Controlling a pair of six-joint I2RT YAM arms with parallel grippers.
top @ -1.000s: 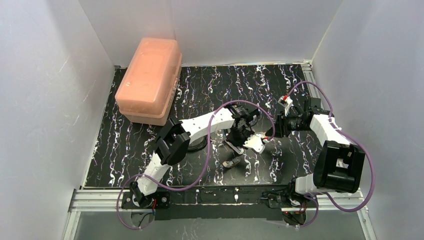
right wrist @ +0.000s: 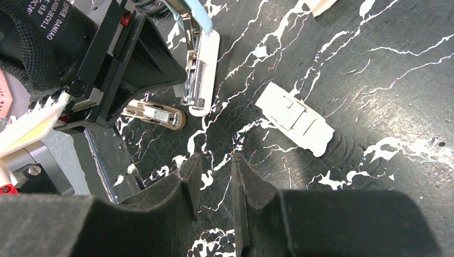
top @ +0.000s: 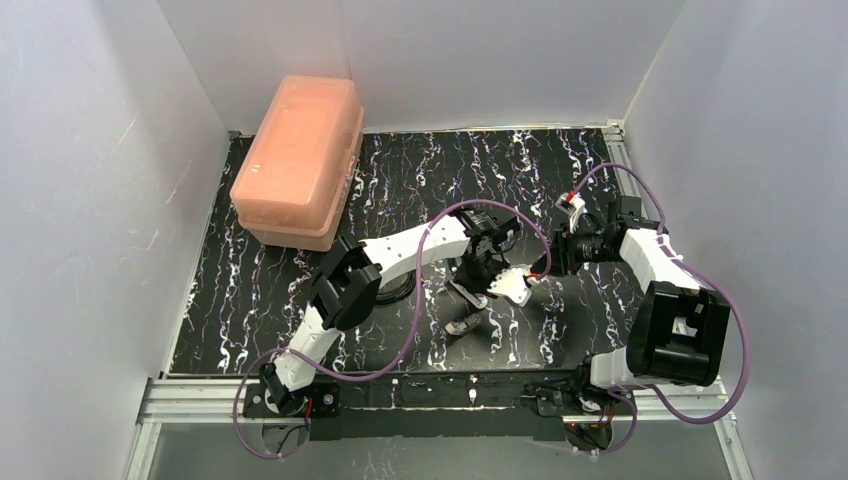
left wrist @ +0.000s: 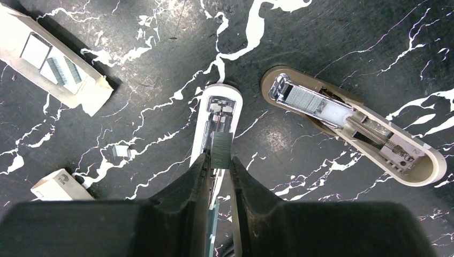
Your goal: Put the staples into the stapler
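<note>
My left gripper is shut on a small grey staple strip (left wrist: 221, 149). The strip hovers over the open metal channel of a white stapler (left wrist: 233, 99), whose blue arm (left wrist: 211, 227) is folded back. From the right wrist view, the strip (right wrist: 179, 90) shows at the left fingertips, beside the stapler channel (right wrist: 193, 80); contact cannot be judged. Fingers of my right gripper stand apart with nothing between them, away from the stapler. In the top view the left arm hides most of the stapler.
A brown stapler (left wrist: 353, 126) with staples in it lies close by. A torn staple box (left wrist: 69, 99), a small white box (left wrist: 61, 187) and a loose staple piece (left wrist: 122, 151) lie around. An orange case (top: 295, 160) stands at back left.
</note>
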